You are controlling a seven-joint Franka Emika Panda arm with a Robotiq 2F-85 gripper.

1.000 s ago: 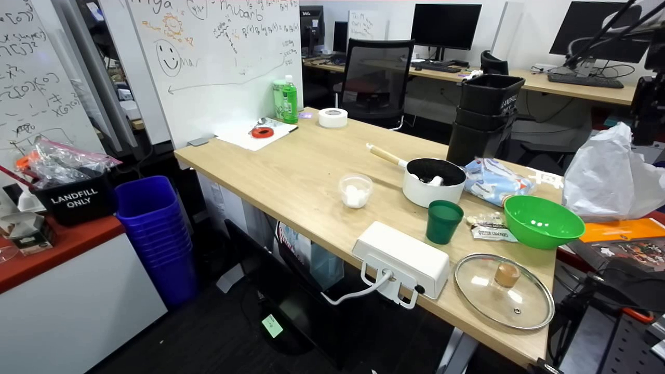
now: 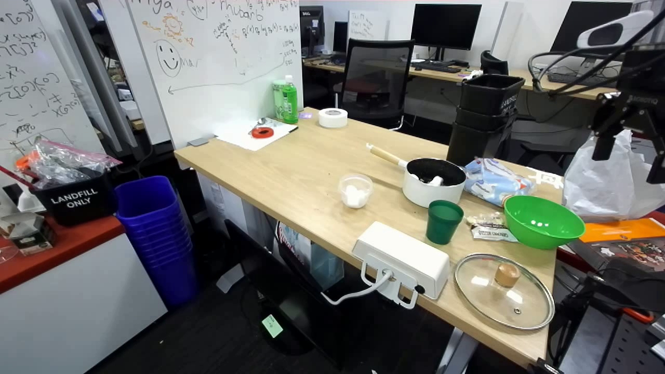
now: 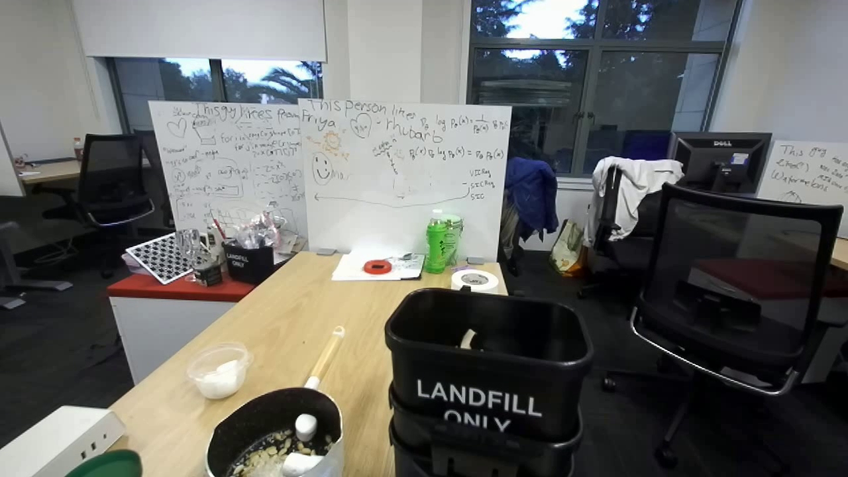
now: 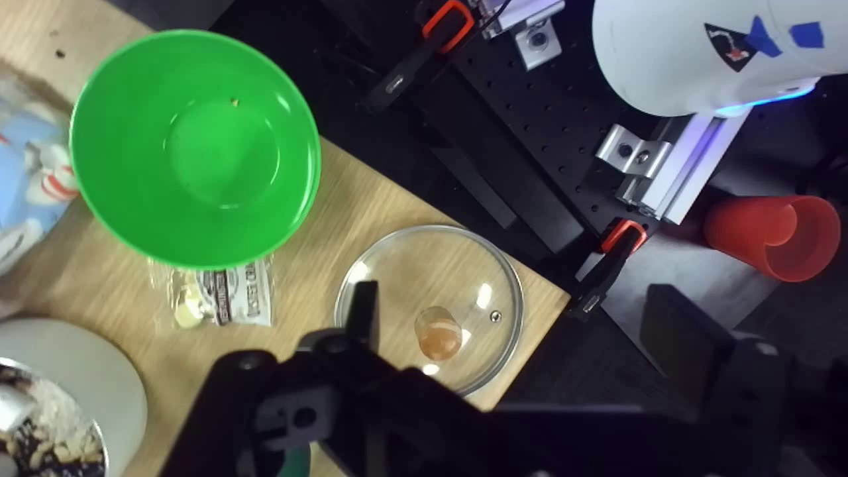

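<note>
My gripper is open with nothing between its fingers, high above the table's near right corner. In exterior view 1 the gripper (image 2: 628,167) hangs at the right edge, off the tabletop. Below it in the wrist view lies a glass lid (image 4: 469,262) with a wooden knob. A green bowl (image 2: 543,221) stands at the table's right edge, empty apart from a speck. The white pot (image 2: 419,190) holds white pieces among pale and dark bits, seen also in the pot (image 3: 342,445) from the other side. A clear tub (image 2: 356,190) contains white items.
Around the pot are a dark green cup (image 2: 444,222), a snack packet (image 2: 491,227), a blue bag (image 2: 495,181) and black bins (image 2: 478,134). A white power box (image 2: 402,255) sits on the front edge. The table's far middle is clear.
The arm and gripper have come further into exterior view 1, moving left from the right edge. Objects on the table have stayed in place.
</note>
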